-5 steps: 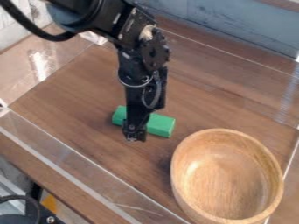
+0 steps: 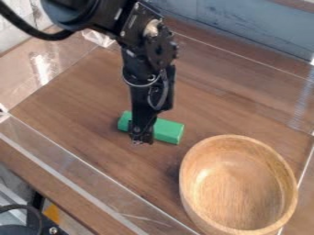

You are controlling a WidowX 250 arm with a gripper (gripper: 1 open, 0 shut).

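A green block (image 2: 168, 130) lies on the brown wooden table, left of a large wooden bowl (image 2: 238, 185). My black gripper (image 2: 142, 133) points down from the arm above, its tips low over the block's middle-left part and hiding some of it. Whether the fingers are closed on the block or stand apart around it is hard to make out.
The table (image 2: 86, 115) is bare to the left and behind the block. A blue-grey wall (image 2: 245, 41) runs along the back. A clear strip edges the front left, with cables and dark parts beyond it at lower left.
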